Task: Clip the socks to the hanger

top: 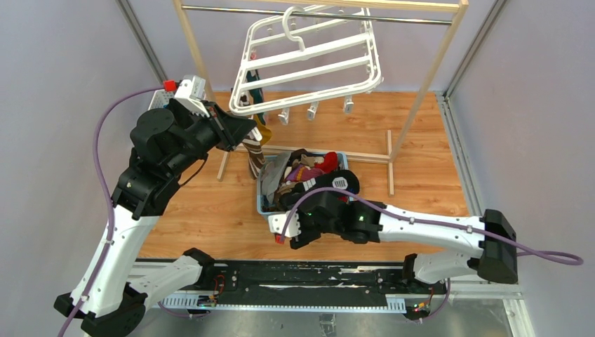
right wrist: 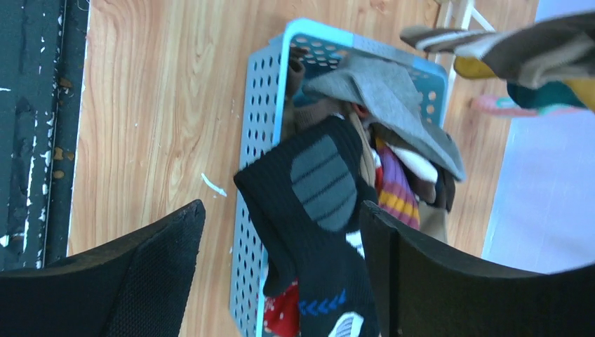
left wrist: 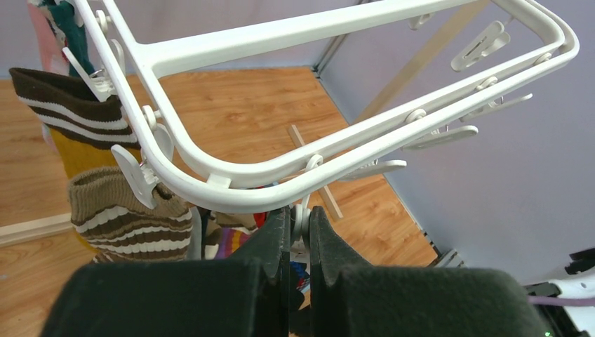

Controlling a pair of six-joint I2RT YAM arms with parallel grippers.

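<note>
The white hanger (top: 312,74) hangs from the rod with clips along its edges. My left gripper is shut on one white clip at the hanger's near corner. Striped brown sock (left wrist: 133,221) hangs from a neighbouring clip, with a mustard sock (left wrist: 81,151) behind it. Below stands a blue basket (right wrist: 258,112) full of socks. A black sock (right wrist: 309,186) with grey patches lies on top, its cuff over the basket's side. Over that sock, my right gripper is open, its fingers (right wrist: 165,239) wide apart and apart from it.
A wooden stand (top: 428,74) holds the metal rod (top: 231,9) above the floor. The wood floor (top: 428,168) is clear right of the basket. Empty clips (top: 312,111) dangle along the hanger's near edge.
</note>
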